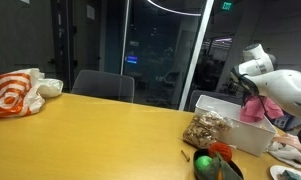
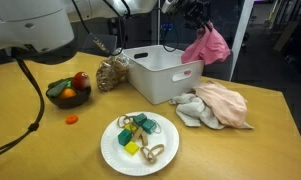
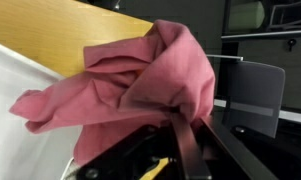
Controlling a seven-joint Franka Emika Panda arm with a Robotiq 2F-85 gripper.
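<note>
A pink cloth (image 2: 207, 46) hangs from my gripper (image 2: 199, 22), which is shut on it. In the wrist view the bunched pink cloth (image 3: 140, 85) spreads out ahead of the fingers and covers much of the view. Exterior view 2 shows the cloth at the right end of a white bin (image 2: 163, 81), its lower part level with the rim. Whether it touches the bin is hard to tell. On the table beside the bin lie a pale peach cloth (image 2: 220, 103) and a whitish cloth (image 2: 193, 112).
A white plate (image 2: 140, 165) with small coloured pieces stands in front of the bin. To its left are a dark fruit bowl (image 2: 69, 99) and a brown crinkled bag (image 2: 109, 72). A patterned bag (image 1: 25, 92) lies far left; the table's middle (image 1: 100, 122) is clear.
</note>
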